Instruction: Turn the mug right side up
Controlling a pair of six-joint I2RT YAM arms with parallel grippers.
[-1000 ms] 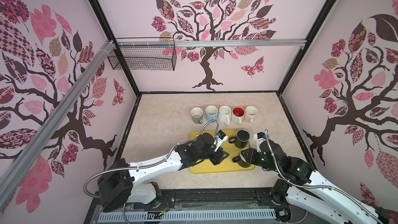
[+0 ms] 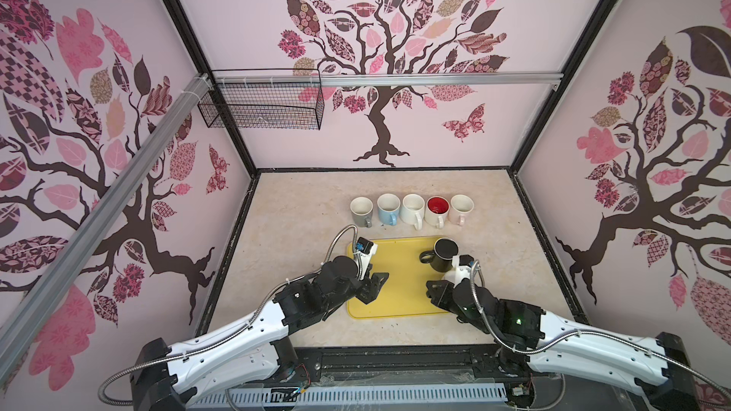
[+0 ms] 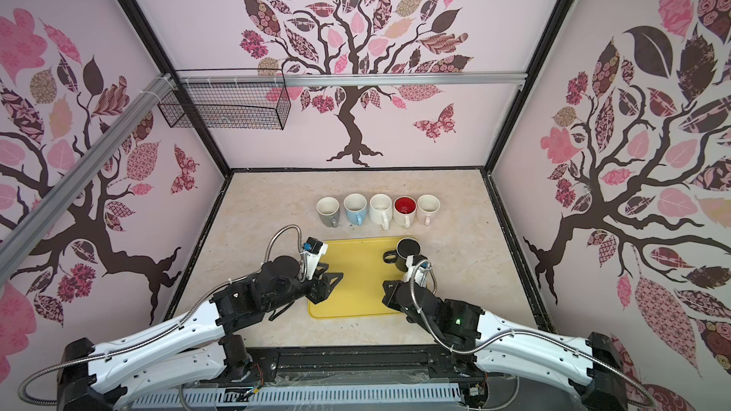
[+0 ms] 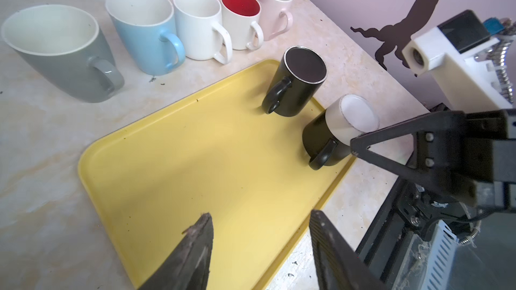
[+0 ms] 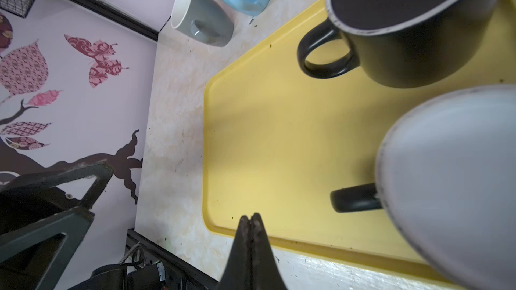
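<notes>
The black-and-white mug [image 4: 352,117] stands upside down on the yellow tray [image 4: 177,182], white base up, near its right end. Its black handle [image 5: 354,198] points left in the right wrist view. My right gripper is shut with nothing between its fingers; in that view the mug lies to their right, outside them. From above, the right arm mostly hides this mug. My left gripper is open and empty, over the tray's left part in the top left view.
A black mug [image 4: 295,88] stands upright on the tray, behind the overturned one. Several upright mugs, including a grey one [image 4: 67,53] and a light blue one [image 4: 145,32], line up behind the tray. The tray's middle is bare.
My left gripper has moved left, away from the mugs. The right gripper has come left across the overturned mug, hiding it from above. Its fingers closed without getting hold of the black-and-white mug and met with nothing between them. The other mugs look unmoved.
</notes>
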